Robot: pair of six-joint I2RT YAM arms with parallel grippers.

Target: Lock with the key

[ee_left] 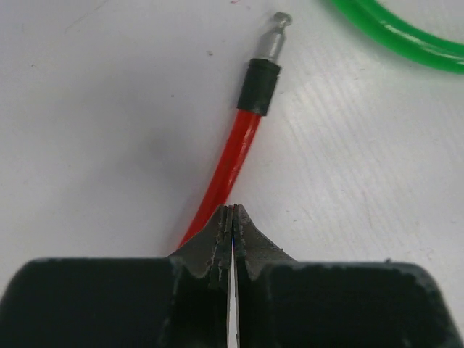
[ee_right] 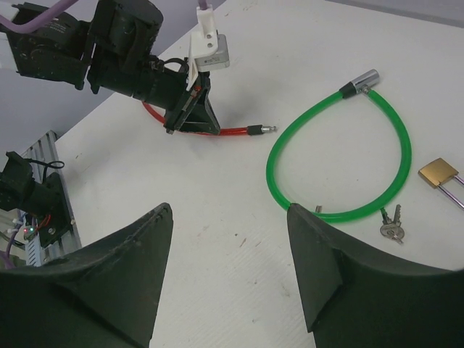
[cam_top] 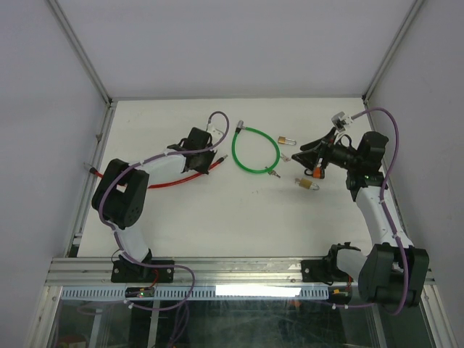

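My left gripper is shut, with nothing visible between its tips, low over a red cable [ee_left: 229,159] with a metal end fitting [ee_left: 271,42]. In the right wrist view, keys [ee_right: 392,229] lie just outside a green cable loop [ee_right: 400,145] with a metal lock head [ee_right: 366,81]. A brass padlock [ee_right: 438,172] lies to the right, and another padlock [cam_top: 306,184] shows in the top view. My right gripper [cam_top: 304,159] hangs open above the table's right part, its two black fingers wide apart in its wrist view.
An orange and black item [cam_top: 317,173] lies partly under my right arm. The white table [cam_top: 232,217] is clear at front centre and at the back left. Rails run along its edges.
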